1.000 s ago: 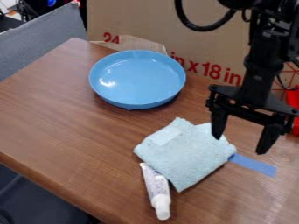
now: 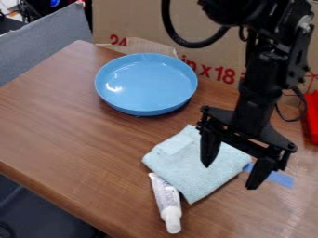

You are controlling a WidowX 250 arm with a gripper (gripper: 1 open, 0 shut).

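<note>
My black gripper (image 2: 231, 165) hangs open over the pale blue folded cloth (image 2: 187, 161), its fingertips low at the cloth's right part. A white toothpaste tube (image 2: 165, 199) lies along the cloth's lower left, cap toward the near edge. A blue plate (image 2: 145, 82) rests farther back on the wooden table (image 2: 66, 130). Whether the fingertips touch the cloth cannot be told.
A cardboard box (image 2: 143, 22) stands along the back. A red object (image 2: 311, 119) is at the right edge, with a strip of blue tape (image 2: 277, 178) on the table. The table's left part is clear.
Over the last second the gripper has come down and to the left, lower over the cloth. The cloth, tube and plate have not visibly moved.
</note>
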